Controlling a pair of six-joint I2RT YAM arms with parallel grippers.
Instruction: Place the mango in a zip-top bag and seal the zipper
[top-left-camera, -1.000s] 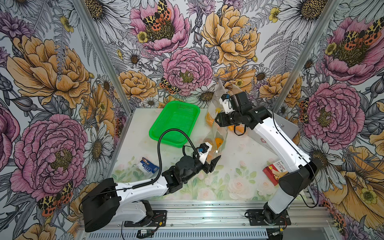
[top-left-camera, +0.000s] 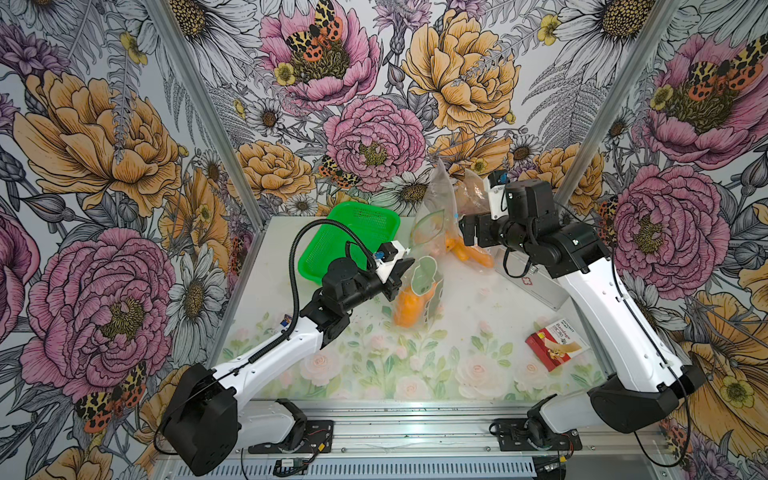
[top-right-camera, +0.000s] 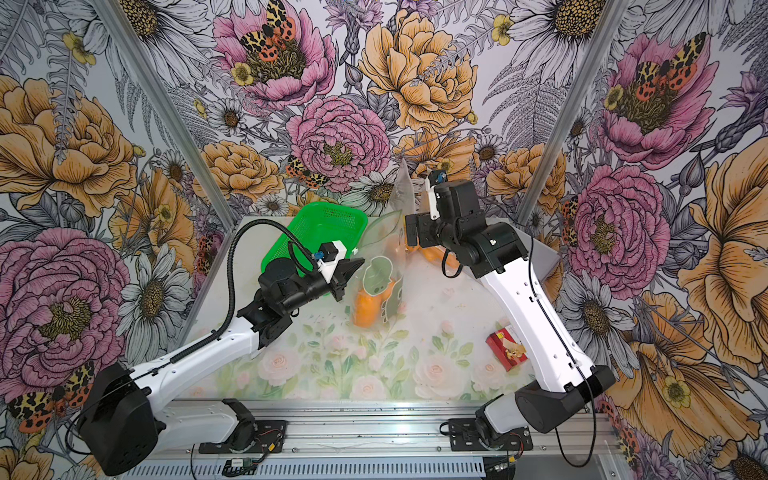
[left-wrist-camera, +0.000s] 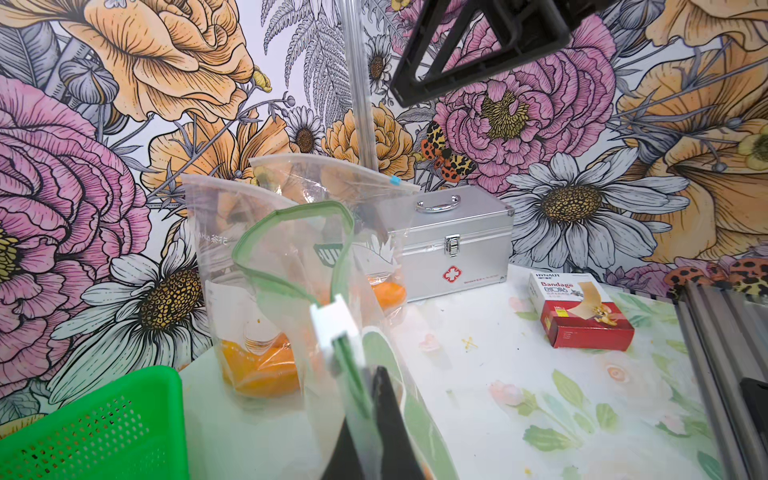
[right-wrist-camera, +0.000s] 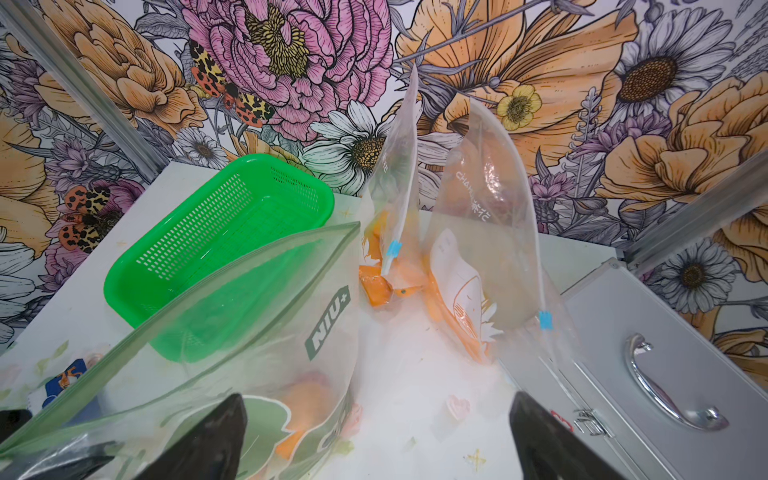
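A clear zip bag (right-wrist-camera: 320, 336) with a green rim holds the orange mango (top-left-camera: 409, 306) at the middle of the table. My left gripper (top-left-camera: 393, 281) is shut at the bag's upper edge; in the left wrist view its fingertips meet at the white slider (left-wrist-camera: 332, 324) and green zipper strip. Above the bag, to the right, my right gripper stands open. Two more clear bags (right-wrist-camera: 488, 264) with orange contents stand at the back.
A green basket (right-wrist-camera: 144, 280) is at back left, a silver first-aid case (left-wrist-camera: 464, 244) at back right, a red bandage box (top-left-camera: 552, 344) at front right. The front middle table is clear.
My left gripper has risen away from the front with the bag's top edge, and the mango bag stands more exposed. My right gripper has moved up and right.
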